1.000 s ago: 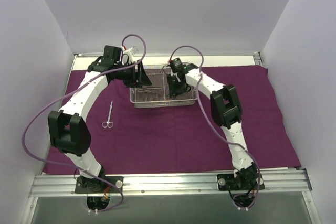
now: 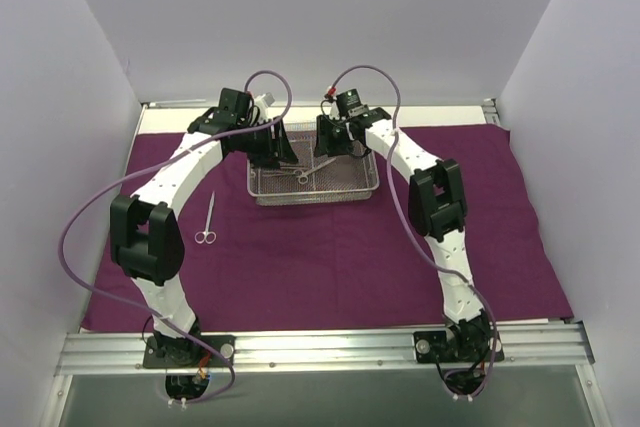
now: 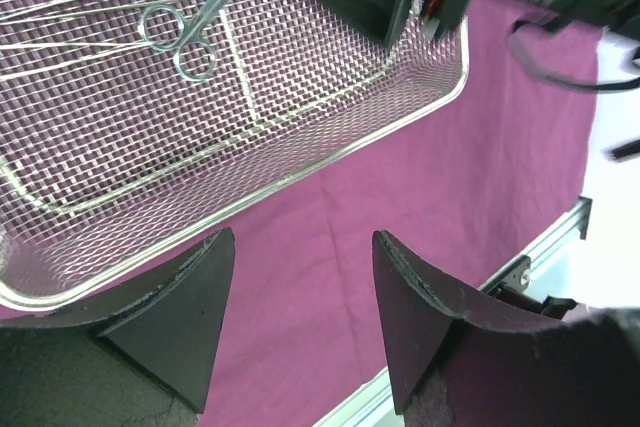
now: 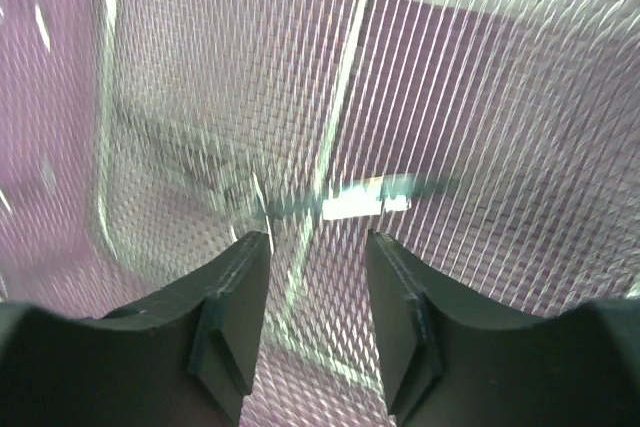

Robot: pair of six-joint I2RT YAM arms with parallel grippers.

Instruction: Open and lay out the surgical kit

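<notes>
The wire mesh tray lies on the purple cloth at the back. Inside it rests a pair of scissors, ring handles toward the front; the left wrist view also shows these scissors. Several thin metal instruments lie left of them. My left gripper hangs over the tray's left half, its fingers apart and empty. Over the tray's middle, beyond the scissors' handles, is my right gripper. Its fingers are parted again; the blurred shiny scissors show past the tips, ungripped.
Another pair of scissors lies on the cloth left of the tray. The purple cloth is bare in front and at the right. Both grippers are close together over the tray.
The fingers of my right gripper closed without getting hold of the scissors in the tray. My right gripper moved off the scissors, uncovering them, toward the tray's rear. The left arm shifted slightly right and toward the back over the second, its gripper sinking.
</notes>
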